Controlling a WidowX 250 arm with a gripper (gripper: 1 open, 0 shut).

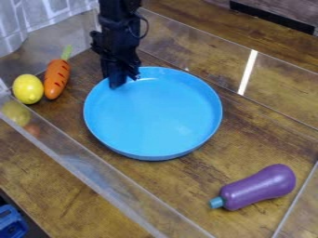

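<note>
The black gripper reaches down from the top of the view to the back-left rim of a round blue plate. It looks shut; its fingertips are small and dark, and whether the rim is between them cannot be seen clearly. An orange carrot and a yellow lemon-like item lie left of the plate. A purple eggplant lies at the lower right.
A clear plastic wall runs along the left side and lower left. The wooden table has free room to the right of the plate and at the back right.
</note>
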